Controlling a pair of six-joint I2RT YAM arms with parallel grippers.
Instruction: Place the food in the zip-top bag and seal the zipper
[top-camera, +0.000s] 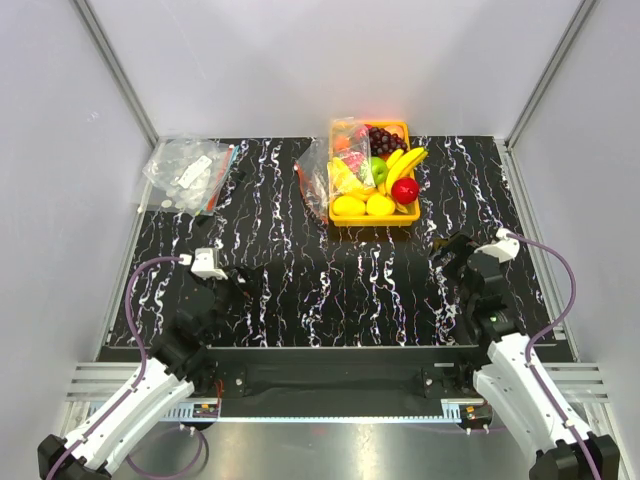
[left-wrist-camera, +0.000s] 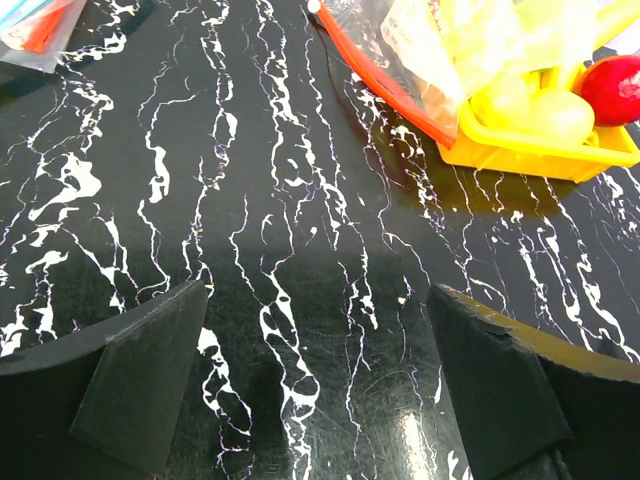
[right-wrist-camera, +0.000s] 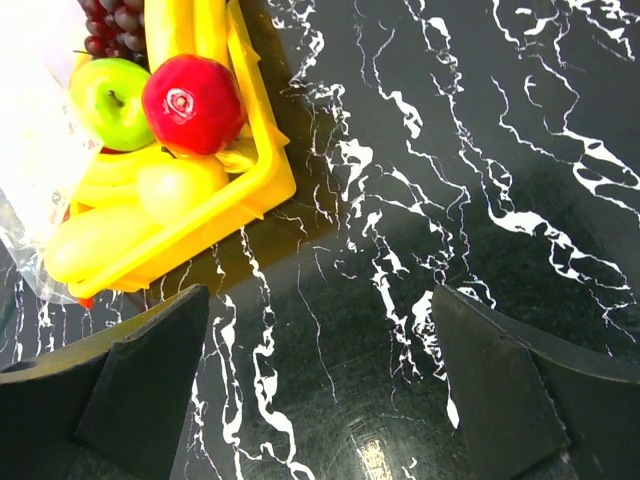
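Observation:
A yellow basket (top-camera: 374, 220) at the back centre holds fruit: red apple (top-camera: 405, 190), green apple (right-wrist-camera: 105, 110), grapes (top-camera: 385, 140), bananas (top-camera: 405, 165) and lemons (top-camera: 349, 205). A clear zip bag (top-camera: 312, 180) with a red zipper lies against the basket's left side, and clear plastic covers some fruit. More zip bags (top-camera: 186, 172) lie flat at the back left. My left gripper stands open over bare table at the front left, empty. My right gripper is open and empty, to the front right of the basket.
The black marble-patterned table (top-camera: 300, 290) is clear across its middle and front. Pale walls border it at the back and both sides.

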